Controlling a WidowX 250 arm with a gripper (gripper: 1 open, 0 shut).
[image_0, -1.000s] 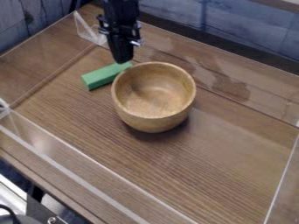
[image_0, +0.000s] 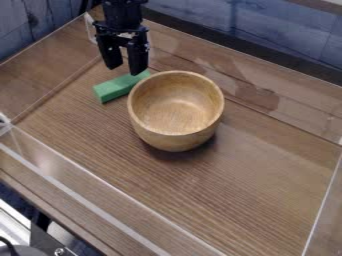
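A wooden bowl (image_0: 175, 122) sits near the middle of the table, empty. A green block (image_0: 116, 89) lies flat just to its upper left, partly beside the rim. My black gripper (image_0: 126, 64) hangs above and slightly behind the green block, with its fingers open and pointing down.
The wooden table (image_0: 247, 190) is clear on the right, in front and at the left. Its edges show at the upper right and along the left side, where some dark cables lie at the lower left corner.
My gripper has moved slightly left, still above and behind the green block. The bowl and block look unmoved.
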